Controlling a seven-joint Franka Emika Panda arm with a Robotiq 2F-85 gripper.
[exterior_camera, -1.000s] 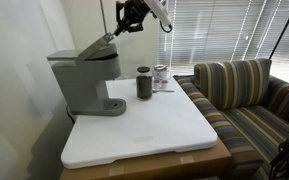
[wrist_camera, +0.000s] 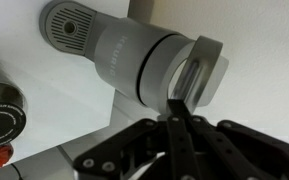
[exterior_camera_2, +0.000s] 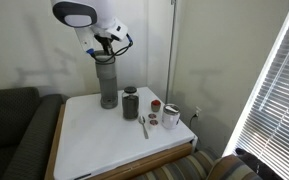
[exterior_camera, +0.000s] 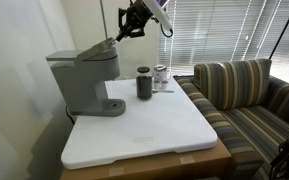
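Observation:
A grey Keurig coffee maker (exterior_camera: pixel 87 85) stands at the left of the white table, its drip tray (wrist_camera: pixel 70 30) facing the room. In the wrist view, its silver lid handle (wrist_camera: pixel 197 73) stands out from the body. My gripper is shut, with its fingertips at the handle's lower end; nothing shows between them. Whether they touch the handle or are just in front of it is hard to tell. From the side, the gripper (exterior_camera: pixel 117 38) is at the front edge of the lid (exterior_camera: pixel 96 49), which looks slightly tilted up.
A dark jar (exterior_camera_2: pixel 131 103) stands beside the machine. A spoon (exterior_camera_2: pixel 144 128), a red-topped container (exterior_camera_2: pixel 155 105) and a light canister (exterior_camera_2: pixel 170 117) are farther along the table (exterior_camera_2: pixel 89 140). The table's front half is clear; a striped couch (exterior_camera: pixel 232 85) adjoins it.
The gripper has come down slightly at the machine's front. The lid, more steeply raised a second ago, now lies lower. The jar and table things have stayed put.

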